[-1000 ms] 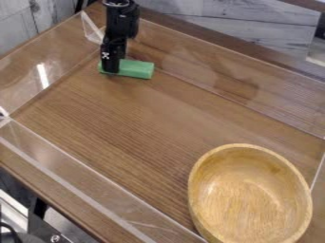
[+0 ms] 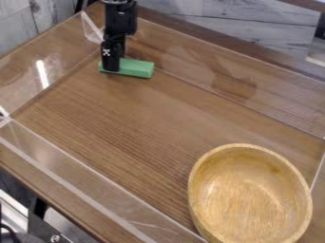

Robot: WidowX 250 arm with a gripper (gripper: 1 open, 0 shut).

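Observation:
A green rectangular block [image 2: 135, 68] lies on the wooden table near the back left. My black gripper [image 2: 109, 61] reaches down from the top onto the block's left end and appears shut on it; the fingertips are small and partly hard to make out.
A round pale wooden bowl [image 2: 249, 194] fills the front right. The middle and right of the tabletop [image 2: 165, 123] are otherwise bare. Clear plastic edging runs along the left side, and a marbled wall [image 2: 254, 24] borders the back.

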